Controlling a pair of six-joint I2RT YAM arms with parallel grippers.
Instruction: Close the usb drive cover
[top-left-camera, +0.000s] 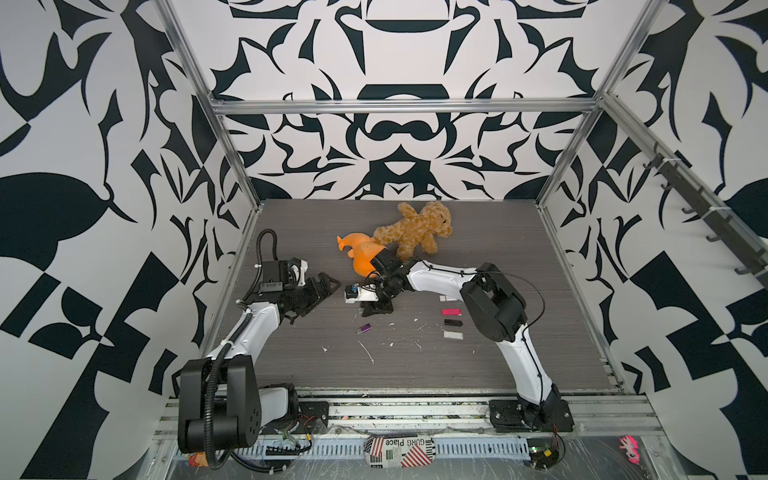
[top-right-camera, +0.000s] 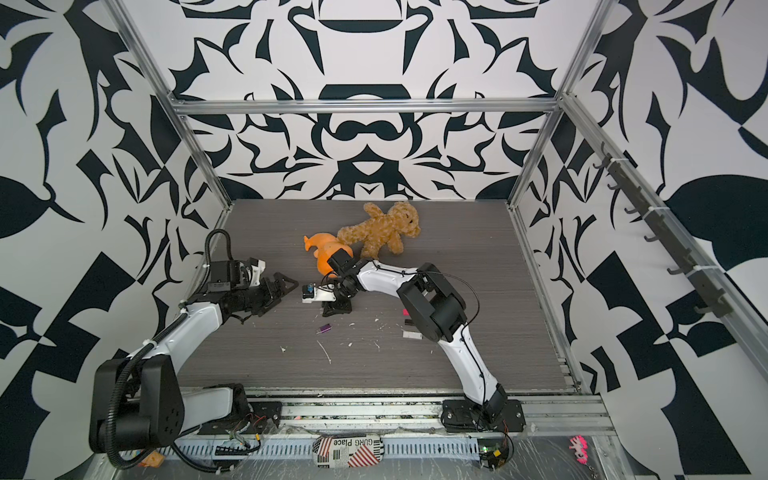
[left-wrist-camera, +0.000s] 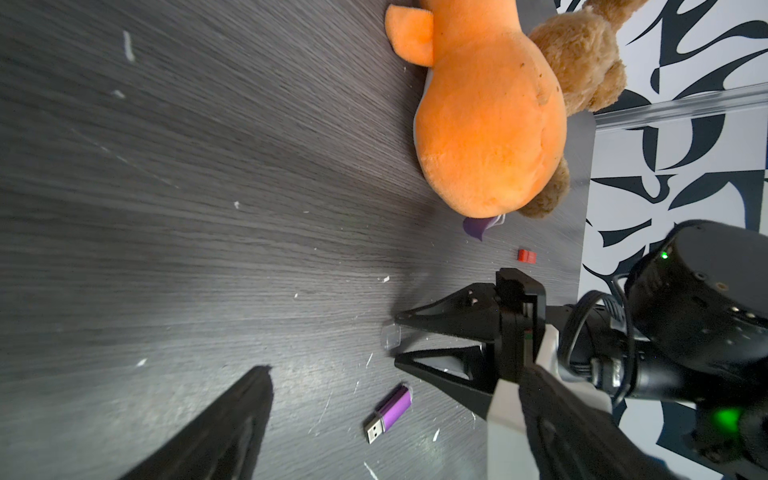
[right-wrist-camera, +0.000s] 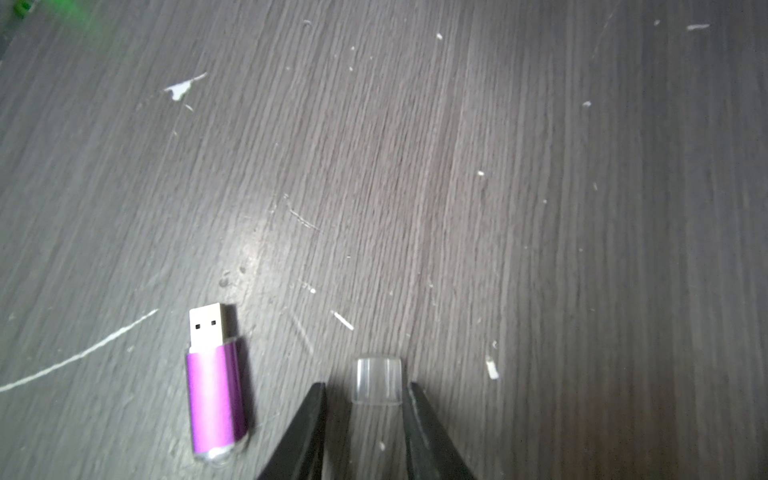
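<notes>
A purple USB drive (right-wrist-camera: 214, 393) lies on the dark table with its bare metal plug (right-wrist-camera: 207, 325) exposed. To its right in the right wrist view is a small clear cap (right-wrist-camera: 377, 381), flat on the table. My right gripper is low over the table, partly open, one fingertip on each side of the cap; a gap shows at the left finger (right-wrist-camera: 308, 428), and the right one is very near the cap. My left gripper stands wide open and empty at the left, away from the drive (left-wrist-camera: 390, 411).
An orange plush toy (left-wrist-camera: 492, 120) and a brown teddy bear (top-left-camera: 416, 228) lie behind the right gripper. Small pink (top-left-camera: 451, 311), black (top-left-camera: 453, 322) and pale (top-left-camera: 453, 335) items lie to the right. White scraps dot the table; its front left is mostly clear.
</notes>
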